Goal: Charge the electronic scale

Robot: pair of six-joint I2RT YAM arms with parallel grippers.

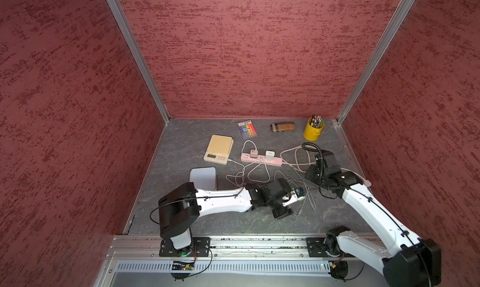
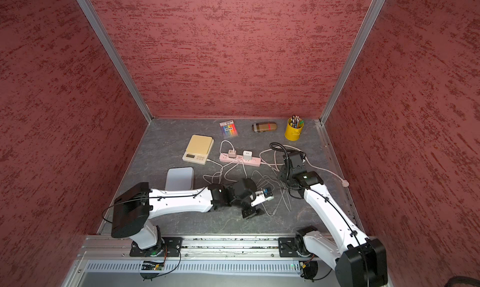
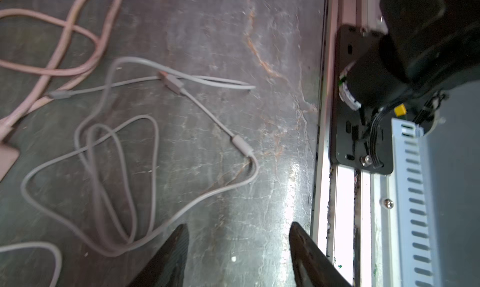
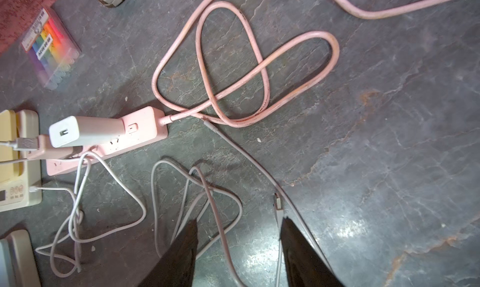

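The yellow-topped electronic scale [image 1: 219, 148] lies left of the pink power strip [image 1: 275, 162], a white cable plugged into its edge. That cable [image 4: 102, 238] runs loosely toward a pinkish charger [image 4: 50, 149] in the strip; a white charger [image 4: 90, 131] sits beside it with its port empty. A grey-white cable [image 3: 190, 205] lies loosely coiled on the table, one metal-tipped plug [image 4: 278, 203] showing. My left gripper is over the front middle, part open and empty. To its right, my right gripper hovers part open above the loose cable, nothing seen held.
A second, white-topped scale-like device [image 1: 203, 178] rests at front left. Coloured pens [image 1: 247, 128], a brown case [image 1: 283, 127] and a yellow pen cup [image 1: 312, 132] line the back. The strip's pink cord [image 4: 295, 89] loops right of it.
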